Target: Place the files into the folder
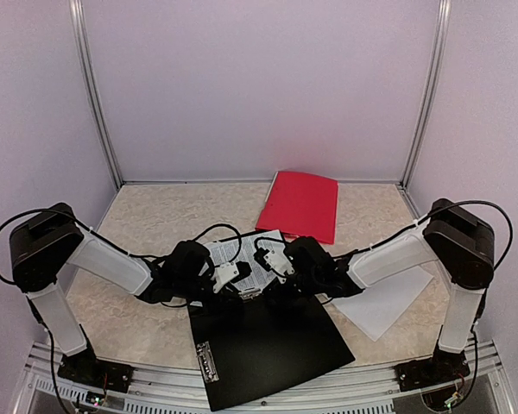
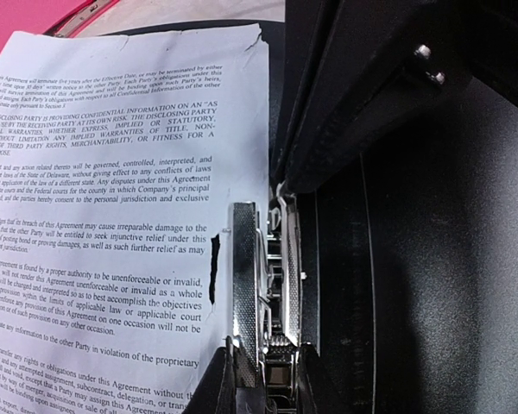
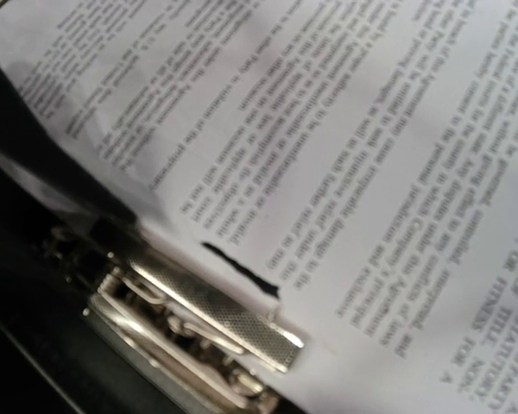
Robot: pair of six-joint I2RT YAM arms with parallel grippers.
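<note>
A black clip folder (image 1: 268,354) lies open at the table's front, with printed sheets (image 1: 250,272) (image 2: 104,172) on its rear part. Along the sheets' edge is a metal clip (image 2: 246,293) (image 3: 198,293), beside a dark tear in the paper. My left gripper (image 1: 229,293) is over the clip, fingers either side of its end; whether they grip it is unclear. My right gripper (image 1: 276,293) is at the same clip from the right. In the right wrist view, a dark finger reaches to the clip's end; its tips are hard to make out.
A red folder (image 1: 298,203) lies at the back centre. A white sheet (image 1: 380,306) rests on the right of the table. The table's left side is clear.
</note>
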